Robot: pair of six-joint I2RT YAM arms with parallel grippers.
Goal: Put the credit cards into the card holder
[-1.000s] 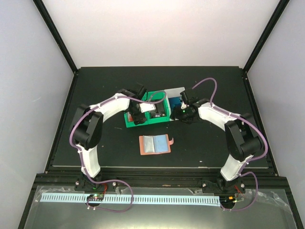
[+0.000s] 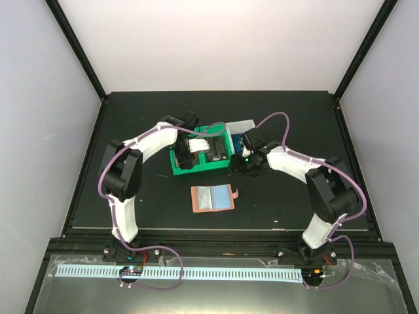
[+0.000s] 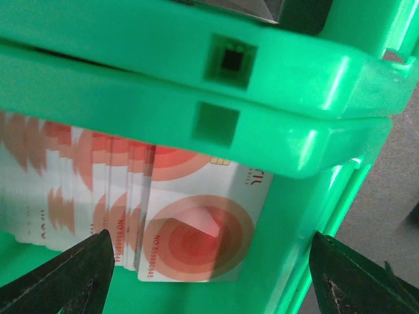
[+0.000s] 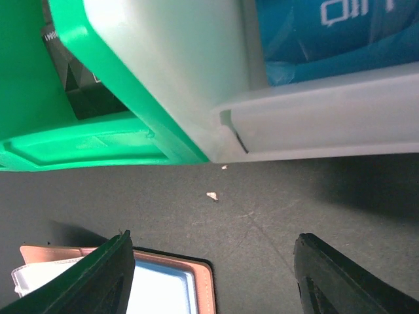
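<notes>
White cards (image 3: 190,216) with red-orange circles stand in a leaning row inside one compartment of a green bin (image 3: 275,137); the end card shows most of its face, its upper part hidden behind the bin's rim. Above them hovers my left gripper, its fingers apart on either side of that end card, with nothing held. The card holder (image 2: 213,197) lies spread on the table in front of the bin, pinkish brown with a clear and a light-blue pocket. My right gripper is open and empty, over the table between holder and bins; its left finger (image 4: 108,275) partly covers the holder in the right wrist view.
Black cards (image 2: 216,149) fill the green bin's right compartment. Against its right side stands a white bin (image 4: 314,121) with blue packets (image 4: 340,39). Bare black table (image 2: 157,196) surrounds the holder.
My right gripper has shifted left and slightly toward the front, closer to the bin's front corner. The left gripper has moved slightly left over the cards. The holder has stayed put.
</notes>
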